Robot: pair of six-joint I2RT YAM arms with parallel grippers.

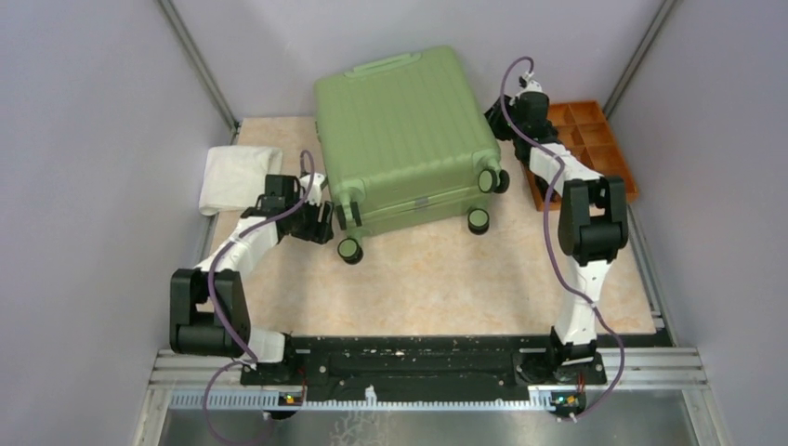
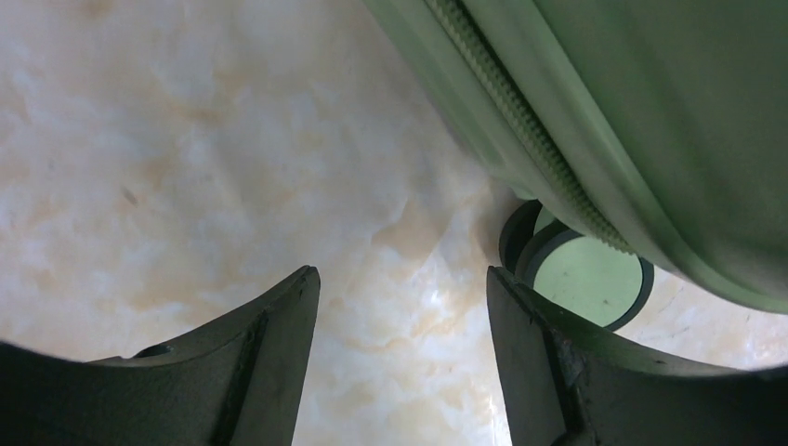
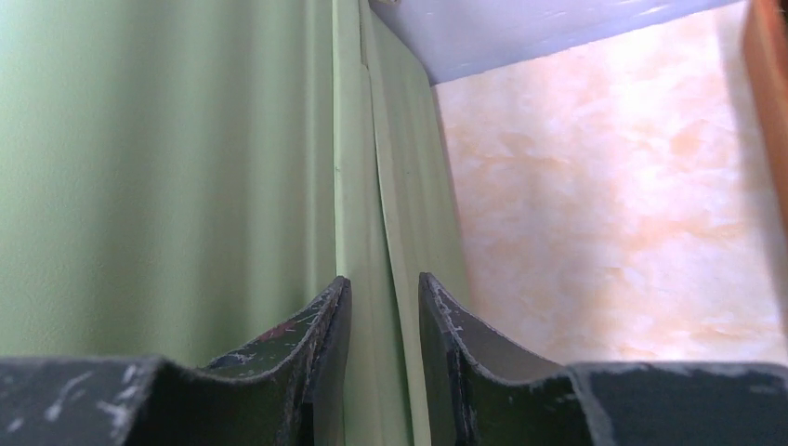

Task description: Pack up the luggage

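Observation:
The green suitcase [image 1: 407, 121] lies closed on its side at the back centre, slightly turned. My left gripper [image 1: 321, 221] is open beside its left front corner; in the left wrist view a zip [image 2: 516, 111] and a wheel [image 2: 583, 279] show beyond the empty fingers. My right gripper [image 1: 495, 119] is at the suitcase's right side; in the right wrist view its fingers straddle the edge strip [image 3: 358, 223] along the shell's seam, shut on that edge.
A folded white towel [image 1: 232, 177] lies at the left. An orange compartment box [image 1: 604, 158] stands at the back right, partly hidden by my right arm. The front middle of the table is clear.

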